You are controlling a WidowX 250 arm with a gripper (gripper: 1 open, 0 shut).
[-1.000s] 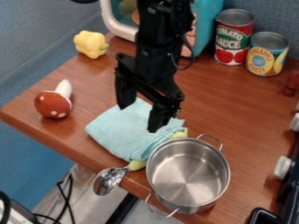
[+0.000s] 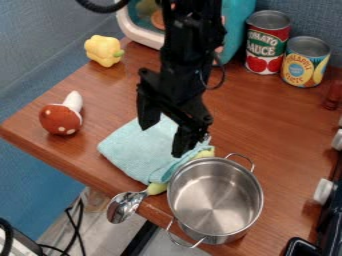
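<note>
My black gripper [image 2: 171, 125] hangs over a folded light-blue cloth [image 2: 126, 152] near the middle of the table, its fingers pointing down. Its fingers are open, with nothing held between them. A steel pot [image 2: 215, 200] stands at the front, right of the cloth. A metal spoon [image 2: 124, 205] lies at the table's front edge, and something pale yellow [image 2: 163, 183] shows beside the cloth, partly hidden.
Two cans, tomato sauce [image 2: 266, 45] and a yellow-labelled one [image 2: 305, 65], stand at the back right. A yellow toy [image 2: 104, 50] and a red-and-white toy [image 2: 62, 117] sit on the left. A turquoise container [image 2: 140, 20] is behind.
The arm has shifted slightly over the cloth; the objects on the table look unchanged.
</note>
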